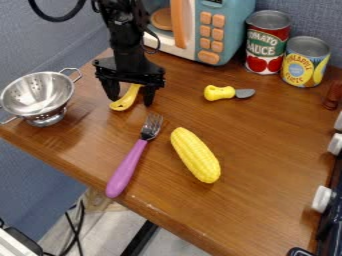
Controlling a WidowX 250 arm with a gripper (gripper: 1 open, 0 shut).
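Observation:
My black gripper (130,92) hangs low over the wooden table at the upper left, at a yellow utensil (123,102) lying there; whether its fingers hold it is hard to tell. A steel colander (30,95) stands to the left. A purple-handled fork (126,166) and a yellow corn cob (195,157) lie in front. A small yellow-handled tool (219,93) lies to the right.
A toy microwave (214,33), a tomato sauce can (267,48) and a yellow can (306,63) stand at the back. A black appliance with white knobs (330,215) lines the right edge. The table to the right of the corn cob is clear.

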